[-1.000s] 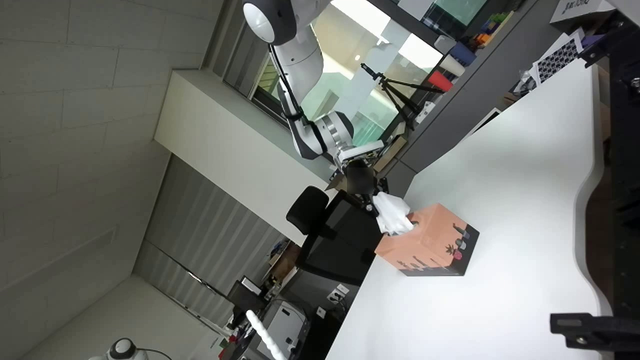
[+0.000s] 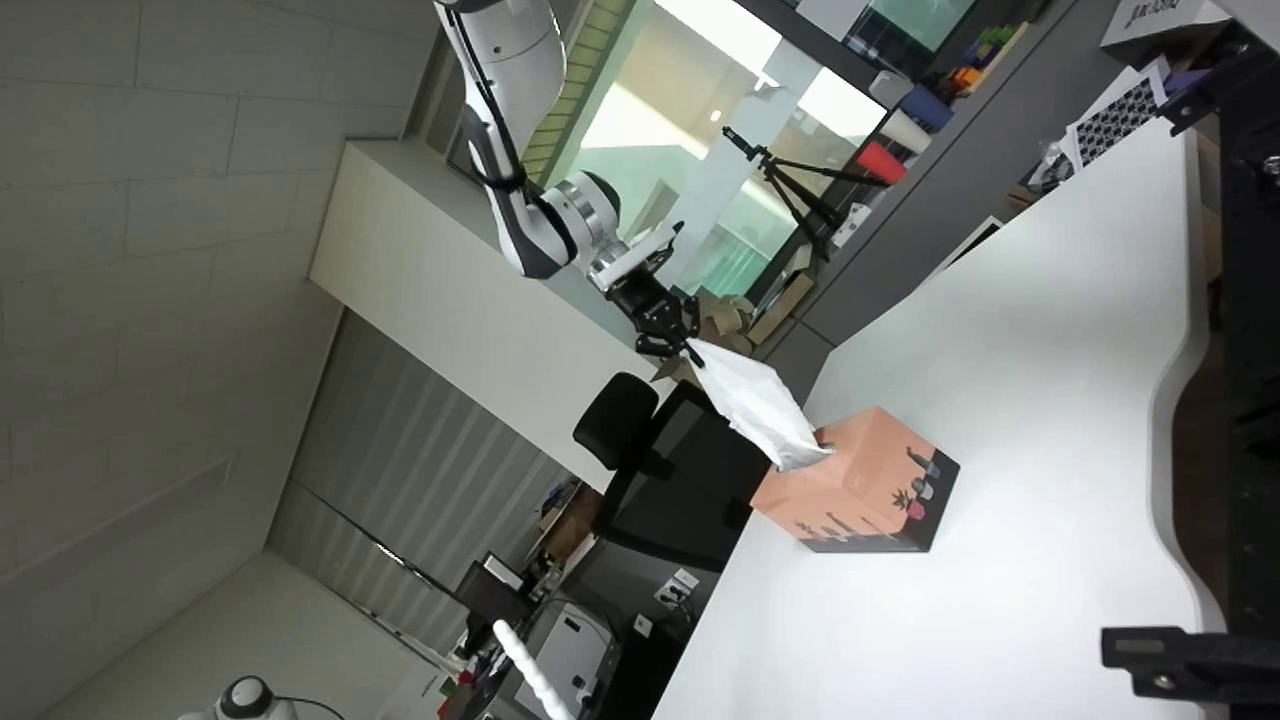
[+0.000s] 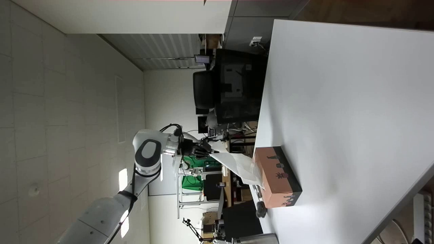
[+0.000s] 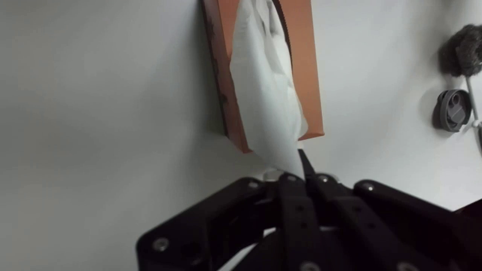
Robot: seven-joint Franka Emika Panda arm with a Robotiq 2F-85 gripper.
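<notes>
An orange tissue box [image 2: 849,474] with a dark base and plant drawings stands on the white table [image 2: 1020,360]. From its oval opening a white tissue [image 2: 756,406] stretches up to my gripper [image 2: 696,356], which is shut on its tip. Exterior view 2 has the tissue [image 3: 238,166] drawn taut between the box [image 3: 276,177] and my gripper [image 3: 212,152]. In the wrist view, the tissue [image 4: 266,99] narrows to the fingertips, and its far end overlaps the opening of the box [image 4: 309,90]. Whether that end is still inside cannot be told.
Beside the box lie a dark fuzzy item [image 4: 465,52] and a grey lid-like piece [image 4: 453,110]. An office chair [image 2: 678,468] stands beyond the table edge. Much of the tabletop around the box is bare.
The gripper has moved up and away from the box, drawing the tissue out into a longer strip. The box has stayed in place.
</notes>
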